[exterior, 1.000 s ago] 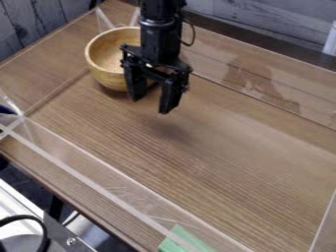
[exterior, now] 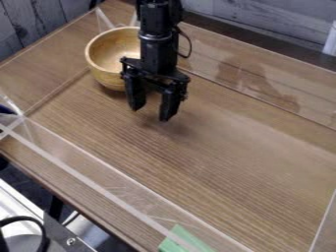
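My black gripper (exterior: 152, 104) hangs low over the wooden table (exterior: 223, 167), in the upper middle of the view, with its fingers pointing down and apart, open, and nothing visible between them. A tan bowl (exterior: 106, 49) sits just behind it to the upper left, partly hidden by my arm and gripper.
A green object (exterior: 184, 240) lies at the bottom edge. A black cable (exterior: 31, 224) and dark clutter are at the left edge. The middle and right of the table are clear. A grey plank wall (exterior: 282, 20) stands at the back.
My gripper has shifted slightly over the last second and sits a little differently beside the bowl. The bowl and the other things look unmoved.
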